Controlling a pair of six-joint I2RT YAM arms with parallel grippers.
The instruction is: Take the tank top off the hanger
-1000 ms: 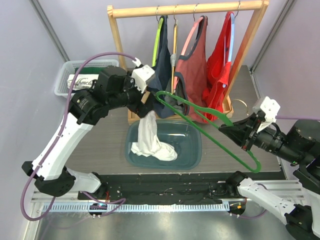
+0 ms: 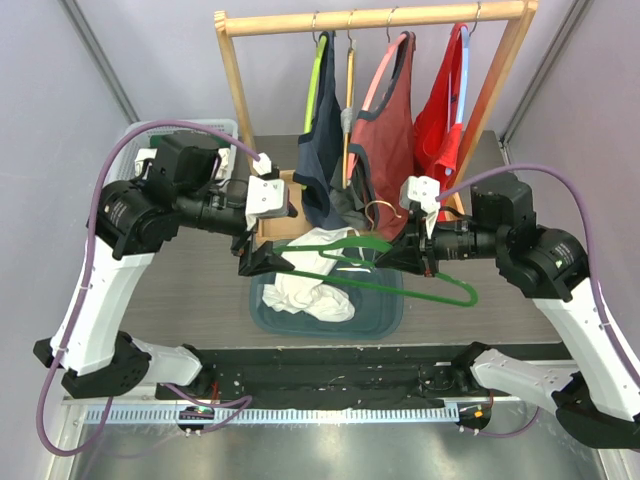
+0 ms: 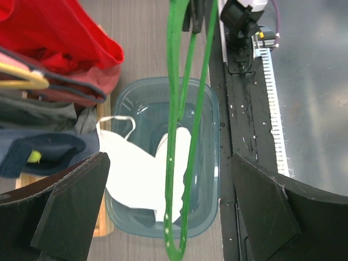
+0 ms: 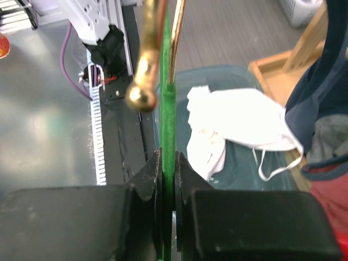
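Note:
A green hanger (image 2: pixel 420 296) is held level, empty, by my right gripper (image 2: pixel 405 250), which is shut on it. In the right wrist view the green hanger (image 4: pixel 168 125) runs upright between the closed fingers. My left gripper (image 2: pixel 265 250) stands open at the hanger's left end; in the left wrist view the hanger (image 3: pixel 172 163) passes between and beyond its spread fingers. A white garment (image 2: pixel 310 292), with thin straps visible, lies in the grey-green bin (image 2: pixel 375 310) below.
A wooden rack (image 2: pixel 375 18) behind holds navy (image 2: pixel 320 150), red (image 2: pixel 445 110) and pink (image 2: pixel 385 130) garments on hangers, above a wooden box. A white basket (image 2: pixel 130 155) stands at the back left, partly behind my left arm.
My right gripper has moved left and up with the green hanger. The white garment that hung by my left gripper lies down in the bin, and that gripper has moved higher and toward the front.

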